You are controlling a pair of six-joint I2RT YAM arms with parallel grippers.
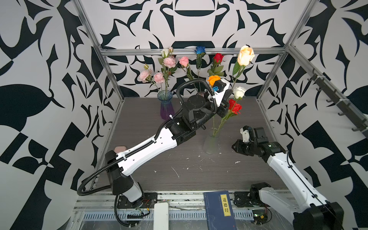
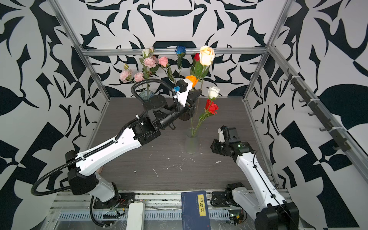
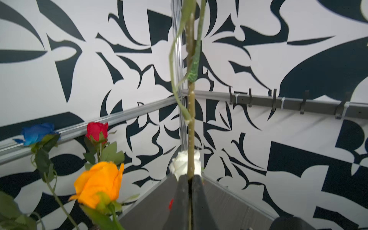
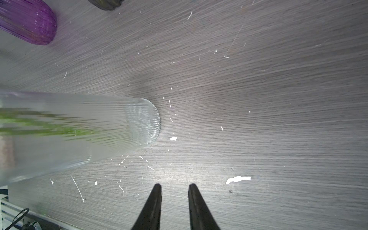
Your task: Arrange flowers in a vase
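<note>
In the left wrist view my left gripper is shut on the brown-green stem (image 3: pixel 191 141) of the peach rose, whose bloom (image 1: pixel 245 55) stands high above the table at the back right. A clear ribbed vase (image 1: pixel 211 144) is upright mid-table, lower than that gripper. Leaning out of it to the right are a white rose (image 1: pixel 239 92) and a red rose (image 1: pixel 234 107). Whether the peach rose's lower stem end is inside the vase, I cannot tell. My right gripper is open and empty, low over the table to the vase's right.
Behind, a blue-purple vase (image 1: pixel 165 105) holds pink flowers. Blue (image 1: pixel 200 50), orange (image 1: pixel 214 80), pink (image 1: pixel 184 61) and dark red (image 1: pixel 218 57) roses stand at the back. A blue book (image 1: pixel 219 210) lies beyond the front edge. The front of the table is bare apart from scraps and a pink object at the left, partly hidden by my left arm.
</note>
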